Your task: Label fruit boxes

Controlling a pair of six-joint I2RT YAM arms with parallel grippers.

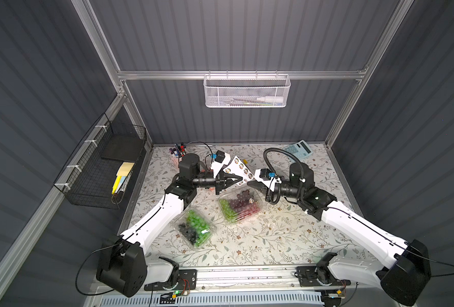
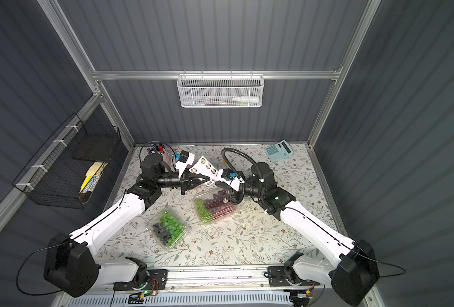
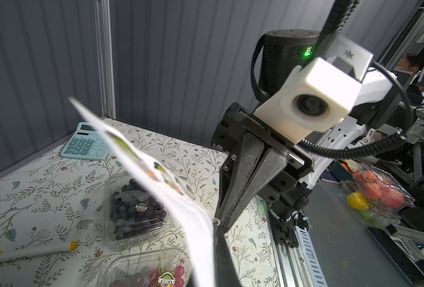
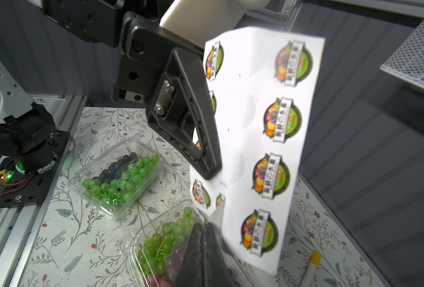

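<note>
A sheet of round fruit stickers (image 4: pixel 259 119) is held upright by my left gripper, whose fingers are shut on it. My right gripper is shut at the sheet's lower edge; whether anything thin is between its fingertips is unclear. A box of green and red grapes (image 1: pixel 237 204) lies beneath both grippers, and a box of green and black grapes (image 1: pixel 193 227) lies front left. A box of dark grapes (image 3: pixel 135 208) with a label on it is seen in the left wrist view.
A yellow marker (image 3: pixel 30 252) lies on the table. A teal calculator (image 1: pixel 298 149) is at the back right, pens at the back left. A white mesh basket (image 1: pixel 246 92) hangs on the back wall, a black wire basket (image 1: pixel 88 179) on the left.
</note>
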